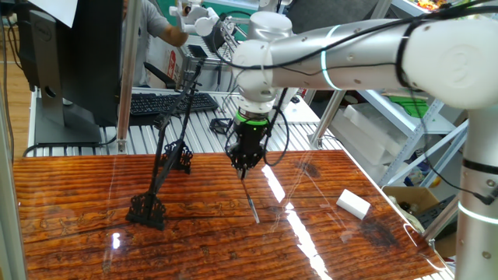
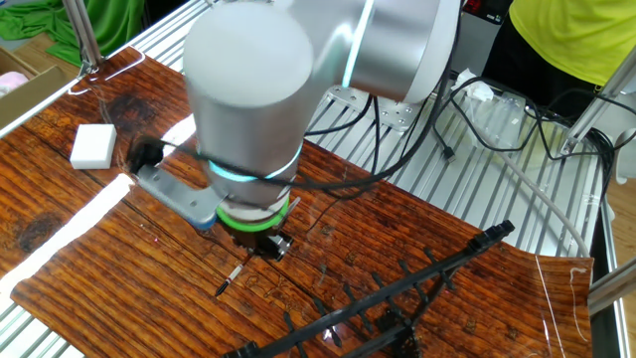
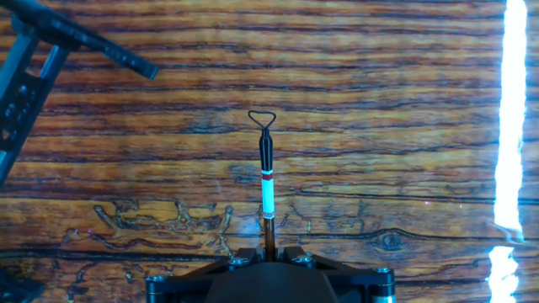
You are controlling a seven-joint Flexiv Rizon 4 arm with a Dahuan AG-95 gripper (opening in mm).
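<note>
My gripper is shut on a thin rod-like tool [image 3: 268, 195], near the end of its brown shaft. The tool has a pale band, a red ring, a black end piece and a small loop at the far end. In exterior view 1 the gripper [image 1: 244, 169] hangs over the wooden board, and the tool [image 1: 254, 210] slants down from it. Exterior view 2 shows the dark lower end of the tool [image 2: 222, 289] close to the board; whether it touches I cannot tell.
A black rack with slotted feet [image 1: 146, 211] stands left of the gripper on the wooden board [image 1: 70, 249]. To the right lies a white block [image 1: 353, 204]. Behind the board are a keyboard [image 1: 173, 103] and a monitor [image 1: 87, 70]. The board's front middle is clear.
</note>
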